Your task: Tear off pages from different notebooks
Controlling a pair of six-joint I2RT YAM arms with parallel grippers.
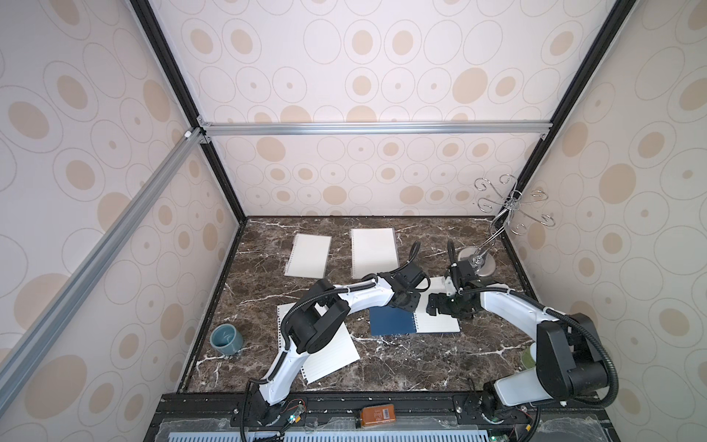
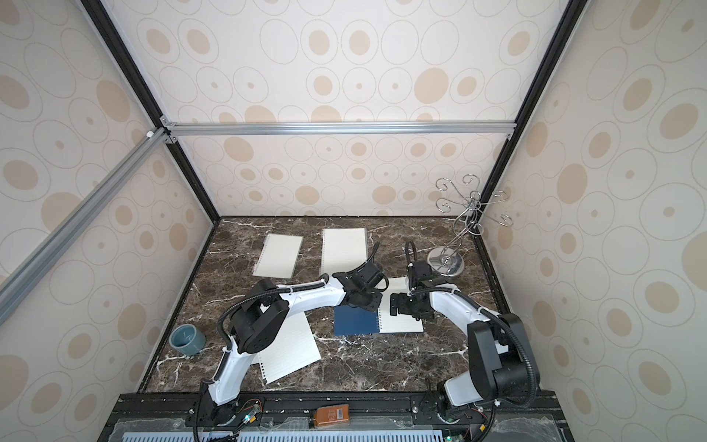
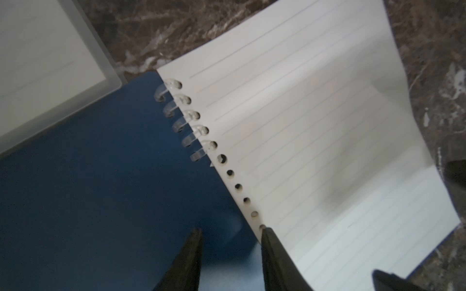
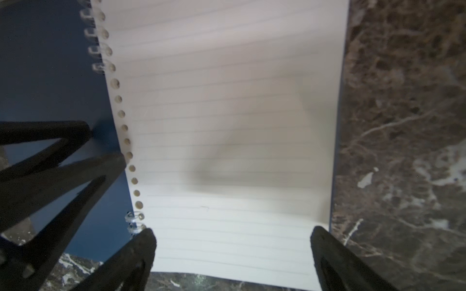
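A spiral notebook lies open, blue cover [image 1: 390, 324] on the left, lined page [image 4: 233, 126] on the right. In the left wrist view several punched holes along the page's bound edge [image 3: 230, 173] are free of the clear rings [image 3: 179, 121]. My left gripper stands open over that edge, nothing between its fingers. My right gripper is open above the lower part of the page, its fingers well apart. In the right wrist view the left gripper's dark fingers reach in from the left to the holes.
Two notebooks [image 1: 308, 254] [image 1: 374, 250] lie at the back, loose punched sheets at front left, partly under the left arm. A blue mug [image 1: 227, 339] stands at left. A chrome stand [image 1: 508, 206] rises at back right, close behind the right gripper.
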